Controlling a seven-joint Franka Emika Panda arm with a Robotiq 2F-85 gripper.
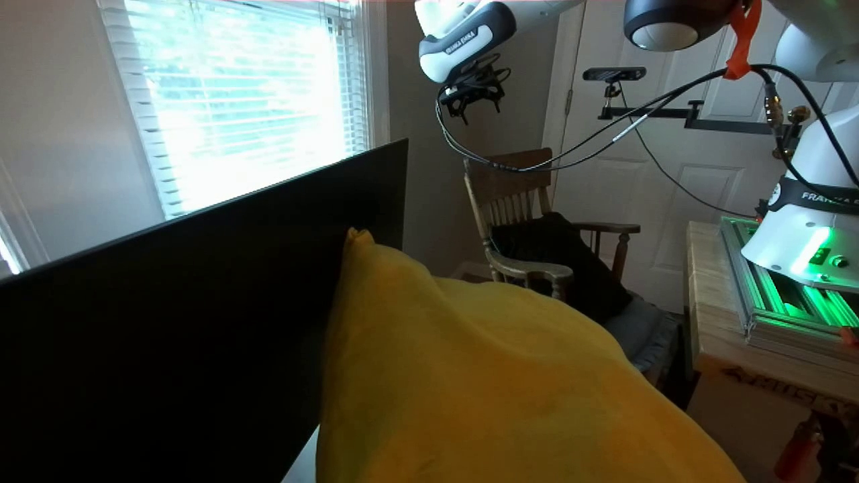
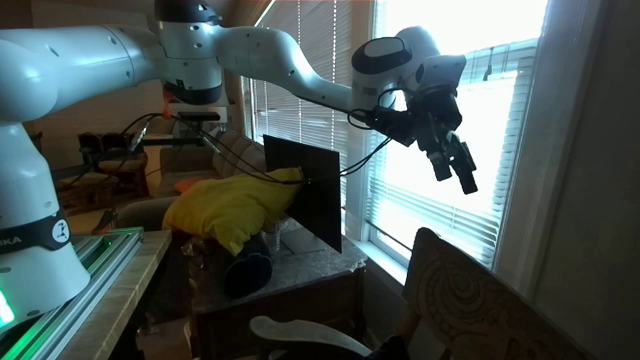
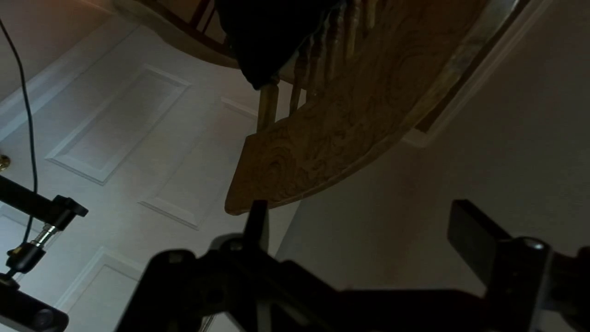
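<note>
My gripper hangs in the air in front of the bright window, well above the chair. In the wrist view its two dark fingers stand wide apart, so the gripper is open, with only wall and chair showing beyond the gap. A yellow pillow fills the lower middle of exterior view 1. It leans against a dark flat panel, and the gripper is far from both. In exterior view 2 the same pillow lies atop a cabinet, above a dark rounded object.
A wooden chair with a black cushion stands in the corner below the gripper. Loose cables droop from the arm. A camera on a bracket is near the white door. Open air surrounds the gripper.
</note>
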